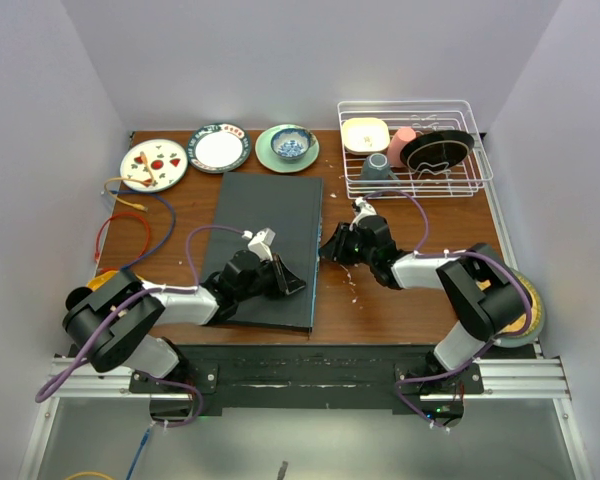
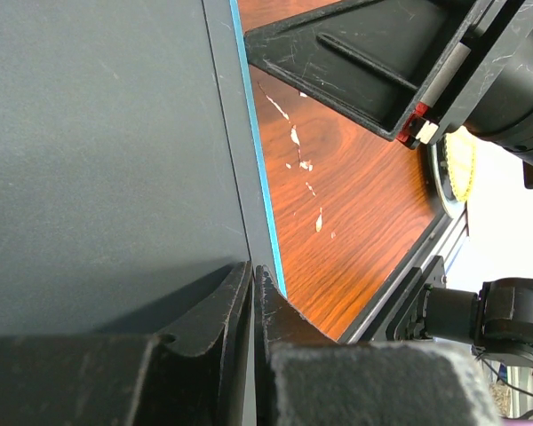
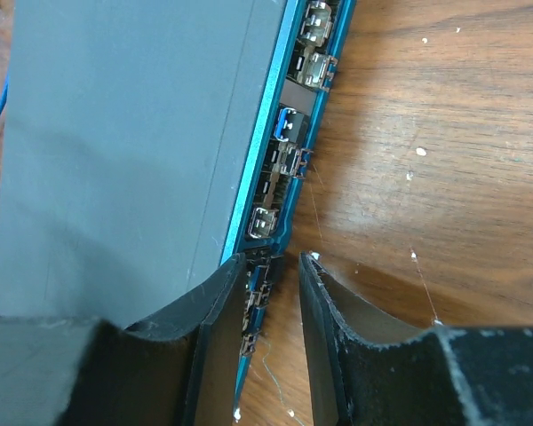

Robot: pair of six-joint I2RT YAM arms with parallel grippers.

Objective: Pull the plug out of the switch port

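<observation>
A large dark switch (image 1: 255, 205) lies flat with its port strip (image 3: 287, 133) along its right edge. My left gripper rests on the switch top near that edge, fingertips together; whether anything is between them is unclear. My right gripper is at the port strip, partly open, one fingertip over the lower ports, the other just beside them over the wood. The lower ports are mostly hidden behind the fingers, and I cannot make out a plug between them.
Plates (image 1: 218, 149) and a bowl (image 1: 292, 144) line the back; a white dish rack (image 1: 460, 185) stands back right. Loose red (image 1: 100, 240) and blue cables lie left. Bare wood is free right of the switch.
</observation>
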